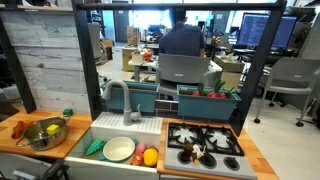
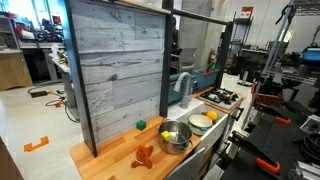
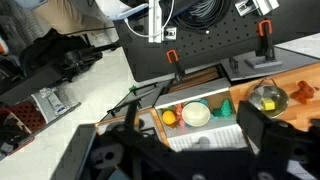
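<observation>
In the wrist view my gripper is over the counter, its dark, blurred fingers (image 3: 262, 140) spread wide apart. Nothing shows between them but the scene below. A metal pot (image 2: 177, 138) with something yellow inside stands on the wooden counter. The sink (image 1: 92, 134) holds a pale bowl (image 1: 119, 149), a yellow item (image 1: 151, 157), a red item (image 1: 139, 157) and a green item (image 1: 96, 146). Near the pot lie an orange-red object (image 2: 144, 155) and a small green object (image 2: 141, 125). I cannot pick out the gripper in either exterior view.
A black stove (image 1: 208, 148) with pale and dark items on it is right of the sink. The faucet (image 1: 125, 100) rises behind the basin. Dark posts (image 1: 88, 65) and a grey plank wall (image 2: 125, 80) bound the counter. Orange-marked clamps (image 3: 173, 58) sit on the black table.
</observation>
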